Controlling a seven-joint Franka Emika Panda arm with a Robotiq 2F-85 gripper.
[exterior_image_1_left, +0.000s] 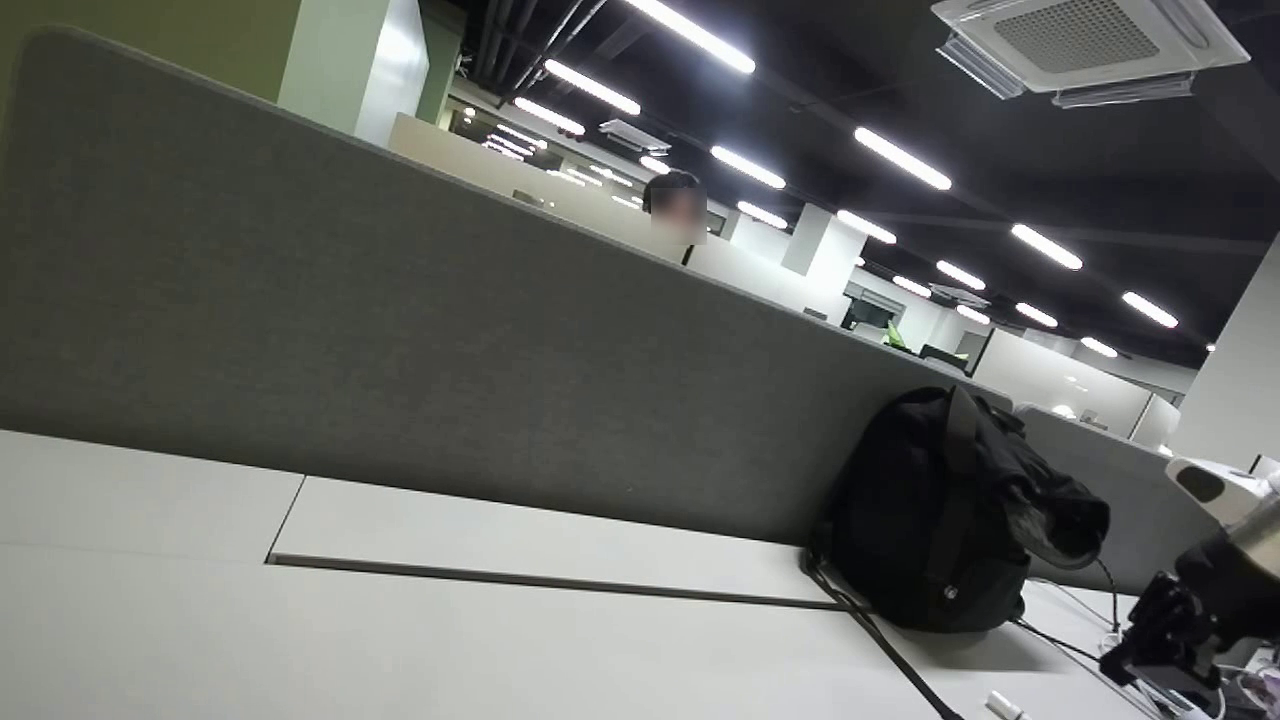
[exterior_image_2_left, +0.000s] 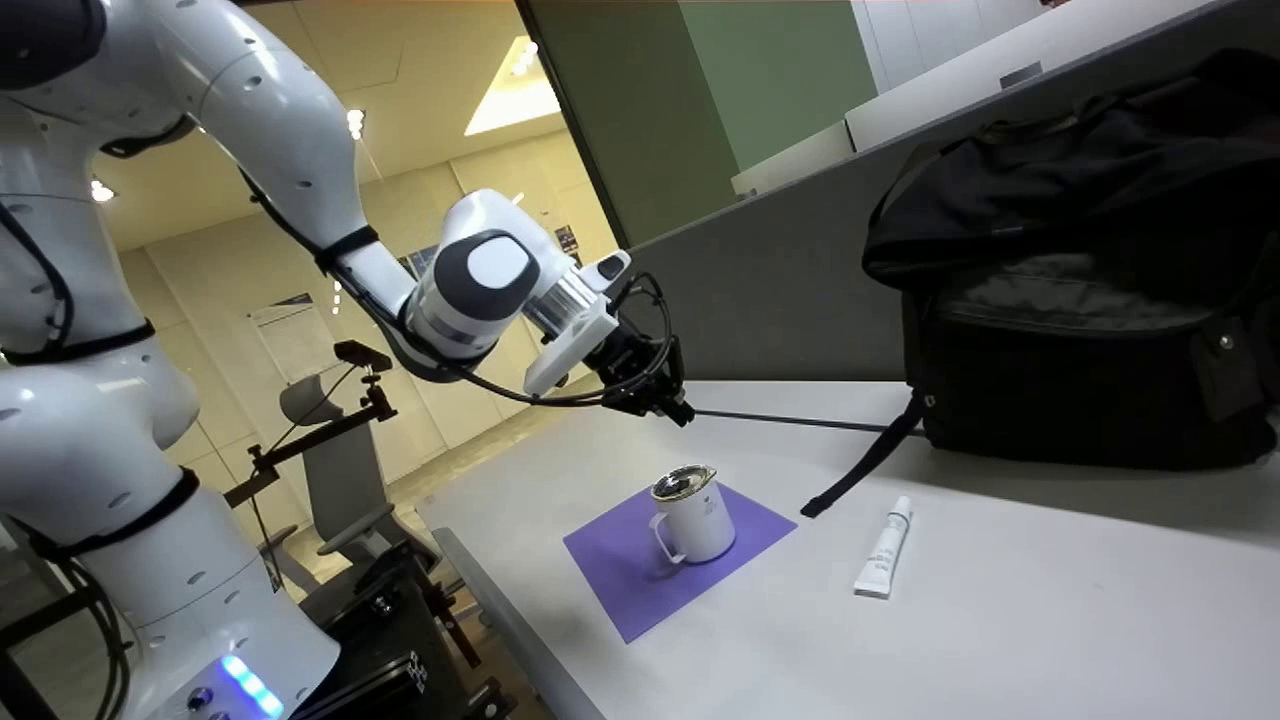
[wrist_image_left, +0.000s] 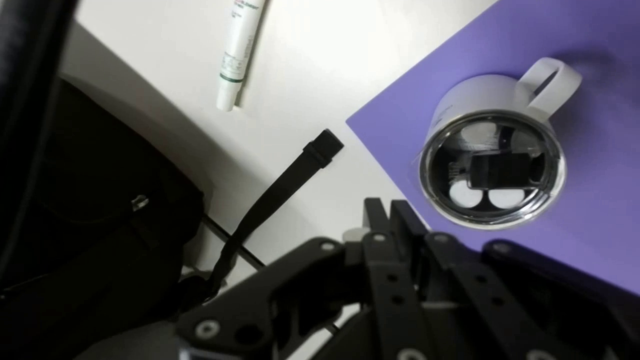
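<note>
A white mug (exterior_image_2_left: 696, 524) with a clear lid stands upright on a purple sheet (exterior_image_2_left: 624, 600). From above, in the wrist view, the mug (wrist_image_left: 492, 168) has its handle toward the upper right. My gripper is beside the sheet's edge in that view, its fingertips close together with a narrow gap and nothing visible between them. In exterior view 2 the gripper (exterior_image_2_left: 679, 414) hangs above the desk, behind the mug and apart from it. At the right edge of exterior view 1, the gripper (exterior_image_1_left: 1134, 654) is only partly distinguishable.
A black backpack (exterior_image_2_left: 1080, 360) leans against the grey partition (exterior_image_2_left: 780, 312), its strap (exterior_image_2_left: 866, 470) trailing over the desk. A white tube (exterior_image_2_left: 885, 550) lies between backpack and mug. Cables (exterior_image_1_left: 1080, 648) run behind the backpack. The desk's near part is clear.
</note>
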